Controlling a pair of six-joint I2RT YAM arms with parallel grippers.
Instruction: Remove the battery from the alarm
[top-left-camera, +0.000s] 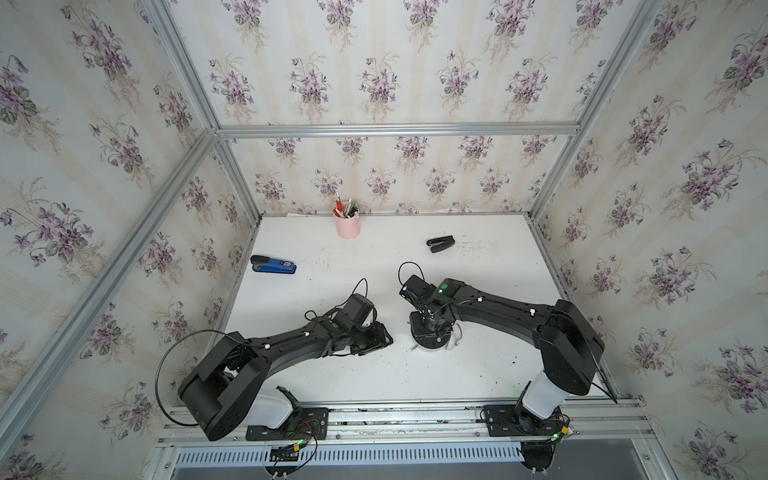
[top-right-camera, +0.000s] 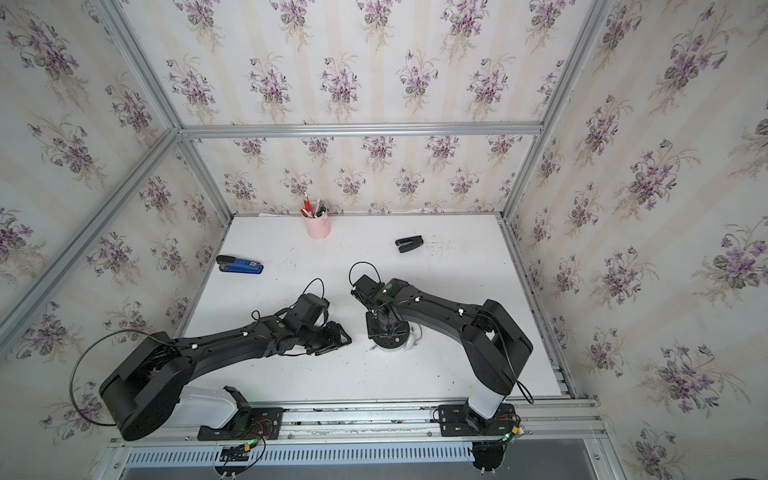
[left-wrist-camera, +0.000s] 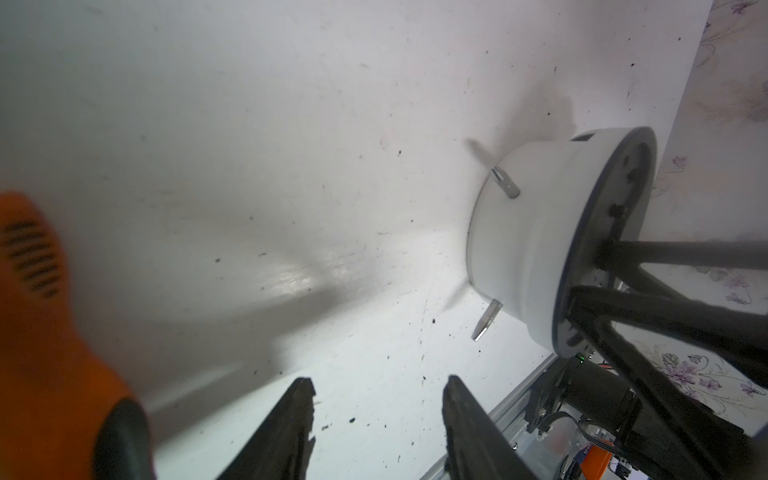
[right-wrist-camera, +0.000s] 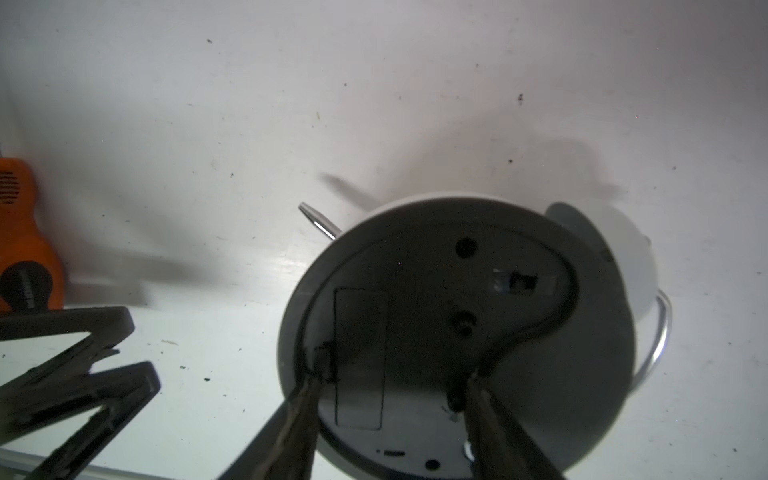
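The alarm clock (right-wrist-camera: 560, 368) lies face down, its round dark back facing up above a white body with metal legs. A rectangular battery cover (right-wrist-camera: 360, 360) sits closed in that back, so no battery shows. Over the clock's back my right gripper stands open, one finger near the cover and the other near the middle; whether they touch it is unclear. My left gripper is open and empty, off to the left of the clock (left-wrist-camera: 520, 232), above bare table.
An orange tool (left-wrist-camera: 48, 344) lies by the left gripper, partly out of view. Farther back are a blue stapler (top-left-camera: 273, 264), a pink pen cup (top-left-camera: 348, 227) and a black stapler (top-left-camera: 440, 243). The table's middle rear is free.
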